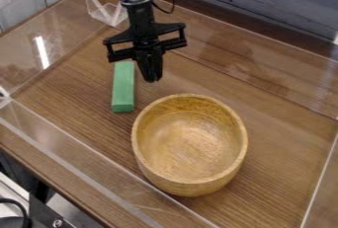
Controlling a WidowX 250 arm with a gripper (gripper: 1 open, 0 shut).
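Note:
My black gripper (150,54) hangs from the top centre of the camera view, over the wooden table, a little above and right of a green rectangular block (123,88). It looks shut, with nothing visible between its fingers. The green block lies flat, left of a large, empty, yellow oval bowl (189,143), which sits at the lower middle.
The wooden table (271,84) is clear on the right and at the left around the block. Dark cables show at the lower-left corner, beyond the table's edge.

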